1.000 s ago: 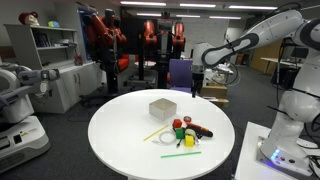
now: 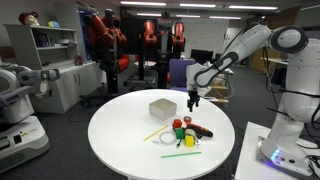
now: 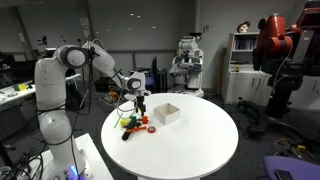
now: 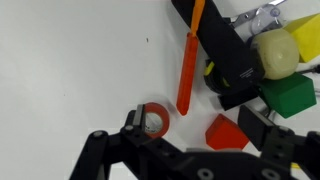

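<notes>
My gripper (image 2: 194, 106) is open above the right part of the round white table, with nothing between its fingers. In the wrist view, the fingertips (image 4: 132, 126) lie at the bottom of the picture. Between and below them sits a red ring-shaped thing (image 4: 155, 120) with a pale centre. An orange stick (image 4: 187, 75) points toward the gripper. A red block (image 4: 227, 133), a green block (image 4: 287, 94) and a dark elongated object (image 4: 222, 42) lie close by on the right.
A grey open box (image 2: 165, 107) stands on the table beside the gripper. A yellow block lies among the cluster, with (image 2: 188, 141) a yellow stick (image 2: 156, 132) and a green stick (image 2: 181, 154) beside it. The table's left half (image 2: 115, 125) is bare.
Over the last second the arm has lowered, bringing my gripper down nearer the table. The objects on the table look unmoved.
</notes>
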